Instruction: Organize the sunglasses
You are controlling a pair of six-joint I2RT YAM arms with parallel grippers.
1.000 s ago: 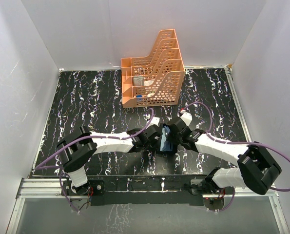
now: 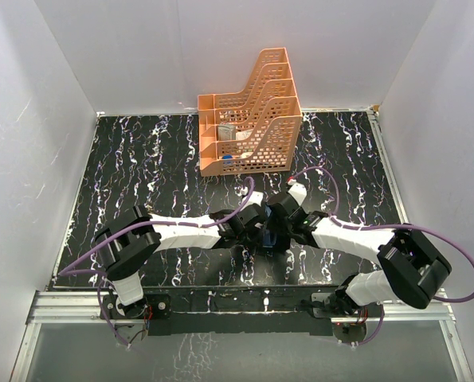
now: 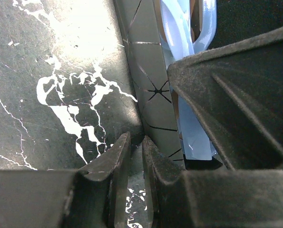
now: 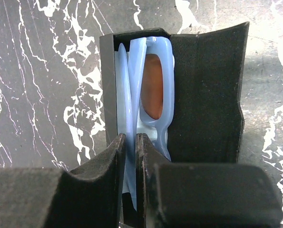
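Observation:
Blue-framed sunglasses (image 4: pixel 165 102) with a brown lens lie folded inside a black case (image 4: pixel 205 99), whose flap stands open to the right in the right wrist view. My right gripper is over the case, its narrowly parted fingers on either side of a blue temple; whether they grip it is unclear. Beside the outer wall of the case (image 3: pixel 153 80), my left gripper has a narrow gap between its fingers, with table showing through it. The right gripper's dark body covers part of the glasses (image 3: pixel 196 128) there. From above, both grippers hide most of the case.
An orange rack (image 2: pixel 244 167) with stepped compartments stands at the back of the black marbled table (image 2: pixel 125 171), some small items inside it. Left and right of the rack the table is bare. Both arms meet closely near the front middle.
My right gripper has shifted a little toward the left, covering more of the blue glasses and case. The left arm has barely moved.

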